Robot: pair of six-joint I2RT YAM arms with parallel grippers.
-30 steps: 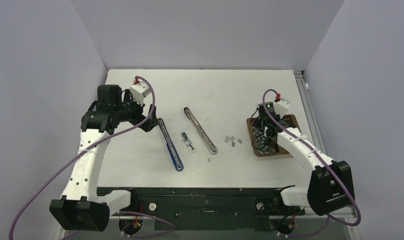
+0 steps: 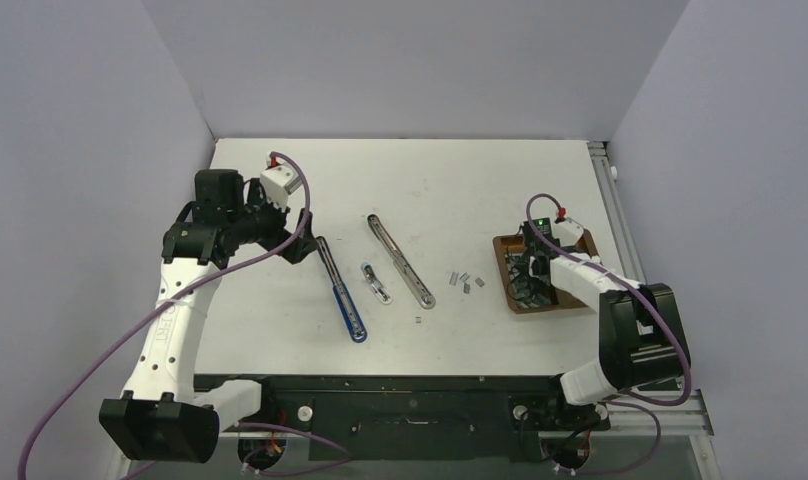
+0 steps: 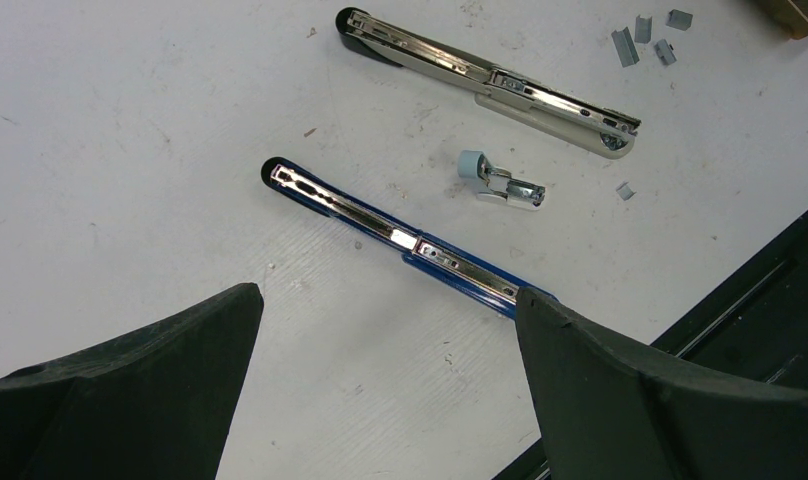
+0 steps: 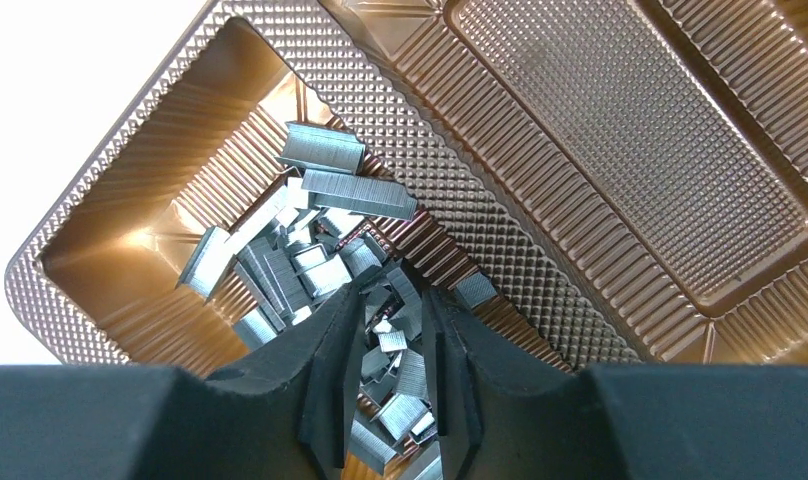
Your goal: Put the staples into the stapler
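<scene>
My right gripper is down inside the brown tray [image 4: 120, 140], its fingers part open among a heap of silver staple strips [image 4: 320, 270]. Whether anything sits between the fingertips is unclear. My left gripper stands open over the table's left side, above a blue stapler [image 3: 360, 215] lying opened flat. Beyond that lie a long grey stapler [image 3: 430, 62], also opened out, and a small light-blue stapler [image 3: 510, 190].
Several loose staple pieces [image 2: 465, 280] lie on the table left of the tray. The tray's larger compartment [image 4: 620, 150] looks empty. The table [image 2: 450, 180] is clear at the back and front middle.
The right arm has lowered its gripper into the tray, its elbow shifting back and slightly left. The left arm and the things on the table look unchanged.
</scene>
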